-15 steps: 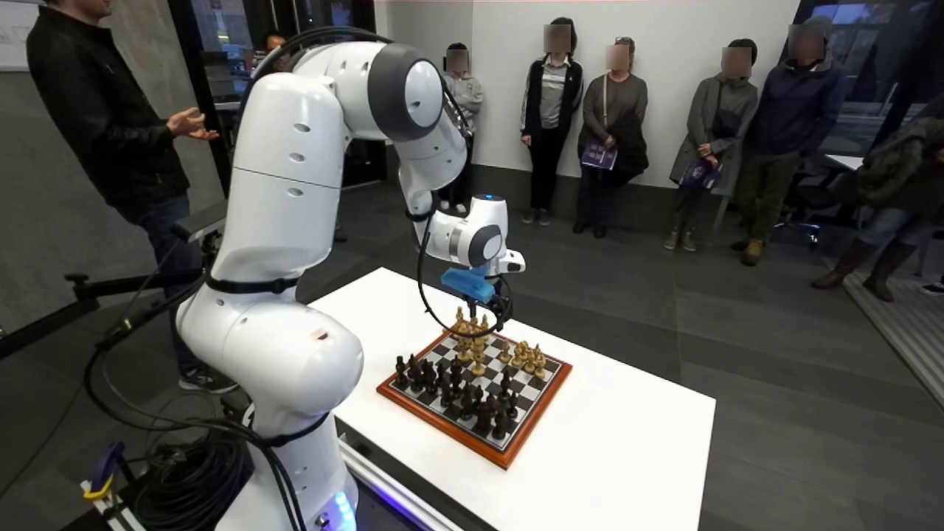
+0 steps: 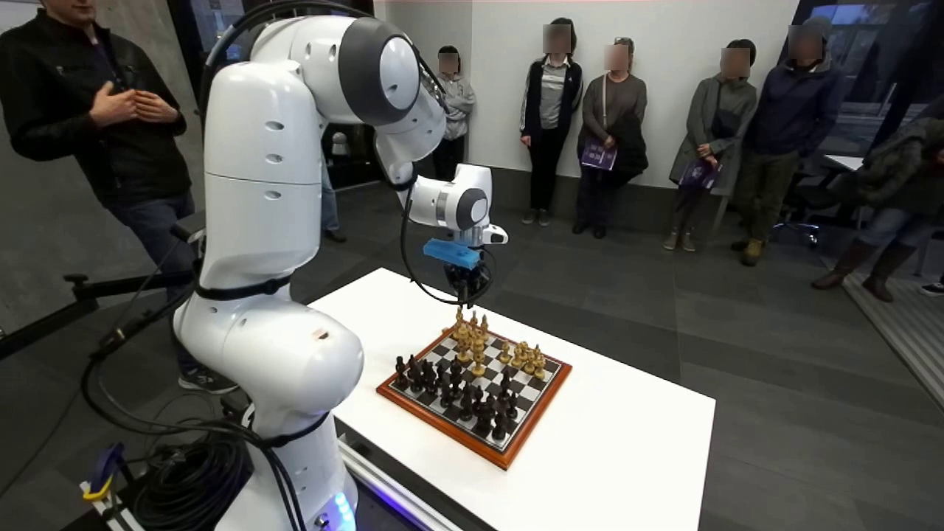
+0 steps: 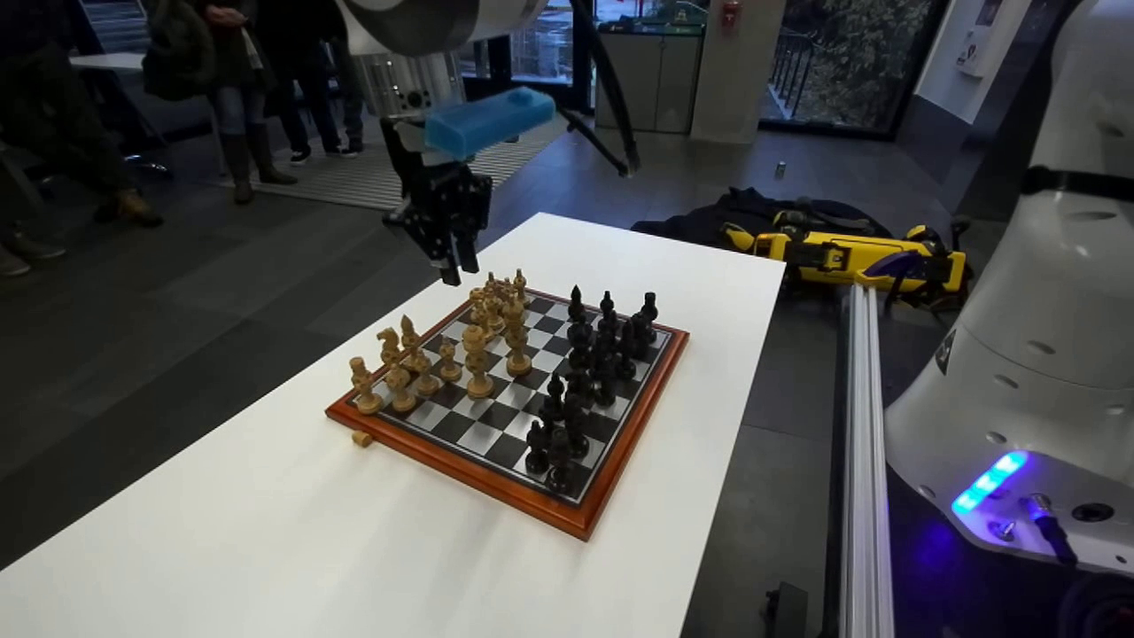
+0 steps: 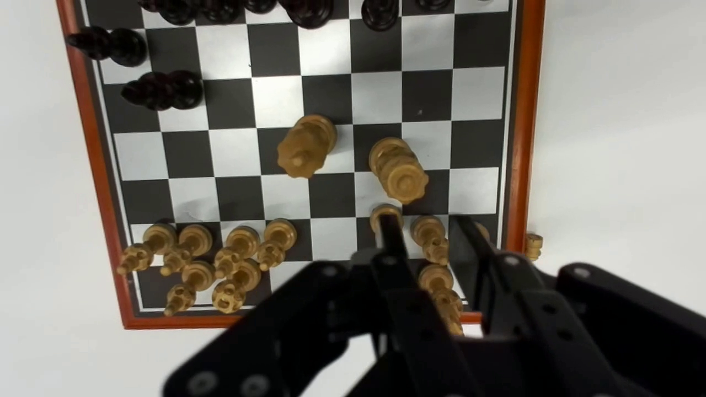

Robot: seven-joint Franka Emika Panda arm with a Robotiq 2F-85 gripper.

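My gripper (image 3: pixel 459 272) hangs above the light-piece side of the chessboard (image 3: pixel 468 458), clear of the pieces. In the wrist view its two dark fingers (image 4: pixel 391 239) stand apart, part open, with no piece visibly held between them. Light pieces show beneath and beyond that gap, among them a small one (image 4: pixel 430 239). Two larger light pieces, one crowned (image 4: pixel 306 146) and one round-topped (image 4: pixel 400 171), stand farther in on the board. Dark pieces (image 3: pixel 606 346) crowd the opposite side. The gripper's black body partly covers the light pieces at lower right of the wrist view.
A small light piece (image 3: pixel 361 438) lies on the white table (image 3: pixel 266 521) just off the board's edge. Bare tabletop surrounds the board. A black cable (image 2: pixel 406 243) loops beside the wrist. Several people stand back from the table.
My arm has risen and drawn back, carrying the gripper up and leftward in exterior view 1, away from the light pieces. The board's pieces look unchanged. The man at left has shifted.
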